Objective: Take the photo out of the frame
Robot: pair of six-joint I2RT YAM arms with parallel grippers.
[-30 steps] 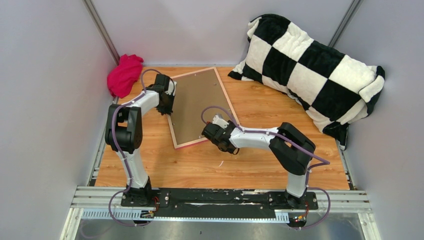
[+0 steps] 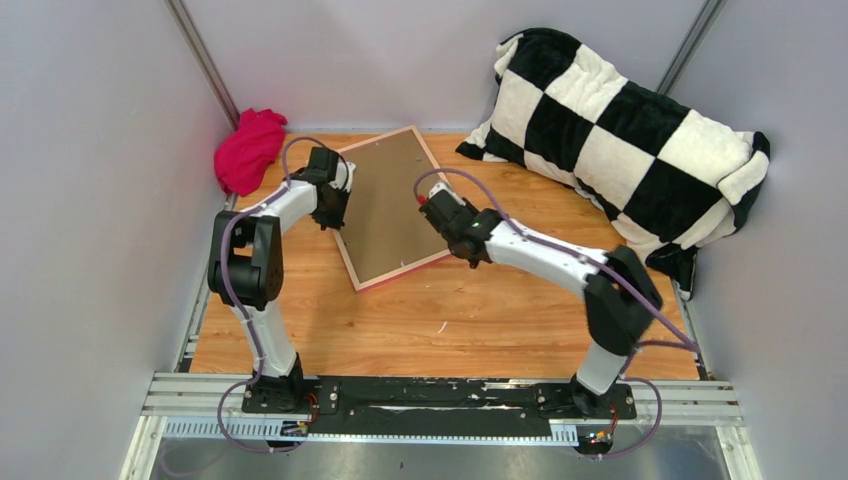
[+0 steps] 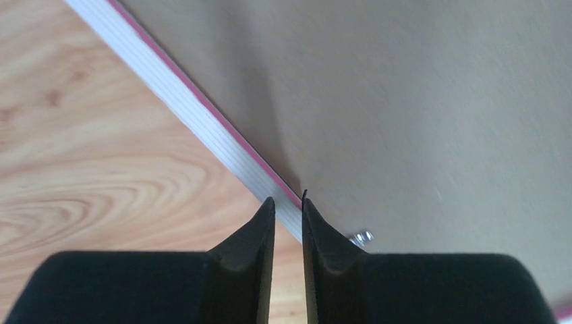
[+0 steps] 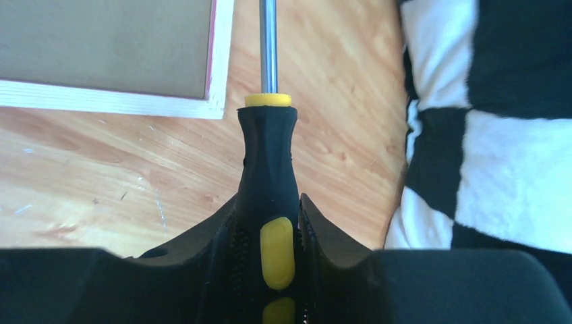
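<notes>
The picture frame (image 2: 390, 210) lies back side up on the wooden table, brown backing in a pale wood rim with pink edging. In the left wrist view my left gripper is shut on the frame's left rim (image 3: 222, 142), a small metal tab beside it. My right gripper is shut on the black and yellow handle of a screwdriver (image 4: 268, 148), whose metal shaft points forward out of view, above the table and frame corner in the right wrist view.
A black-and-white checked cushion (image 2: 620, 130) fills the back right, and a pink cloth (image 2: 250, 150) lies at the back left. The table's front is clear (image 2: 430, 340).
My right arm has moved up and right from the frame's lower rim with the screwdriver. The frame has turned slightly over the last second. My left arm has stayed still.
</notes>
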